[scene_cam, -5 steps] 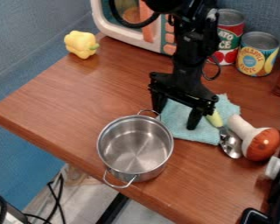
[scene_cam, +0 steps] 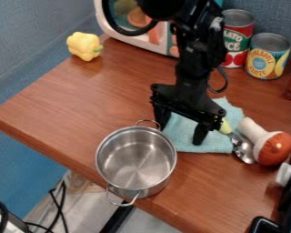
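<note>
My black gripper (scene_cam: 185, 127) reaches down over a light blue cloth (scene_cam: 215, 143) in the middle of the table, its fingertips low at the cloth. Whether it holds anything is hidden. A steel pot (scene_cam: 135, 162) with two handles stands just left of and in front of it. A pale yellow piece shows right of the fingers, near a metal spoon (scene_cam: 243, 150). A white toy mushroom with an orange cap (scene_cam: 276, 148) lies to the right.
A yellow pepper (scene_cam: 85, 45) sits at the back left. A toy microwave (scene_cam: 135, 32) and cans (scene_cam: 267, 59) stand along the back. The table's left part (scene_cam: 69, 109) is otherwise clear.
The gripper has moved slightly left and down over the cloth. The pot has shifted slightly to the front left, the cloth slightly left, and the spoon and mushroom slightly right; the other objects look about the same.
</note>
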